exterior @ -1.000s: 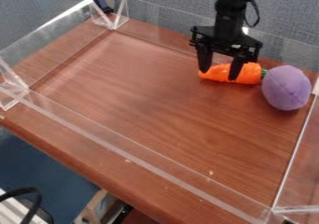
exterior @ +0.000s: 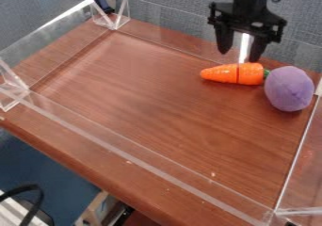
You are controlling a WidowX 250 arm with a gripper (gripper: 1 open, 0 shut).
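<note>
My black gripper (exterior: 240,47) hangs over the back right of the wooden surface, its two fingers apart and empty, above an orange carrot (exterior: 231,73) with a green top lying on the wood. A round purple object (exterior: 288,88) rests right of the carrot, close by its top.
Clear low walls (exterior: 138,169) surround the wooden surface (exterior: 138,107). The left and middle of the surface are clear. A grey padded wall stands behind.
My gripper has risen from down at the carrot to above it and shifted a little to the right. The carrot and purple object look unmoved.
</note>
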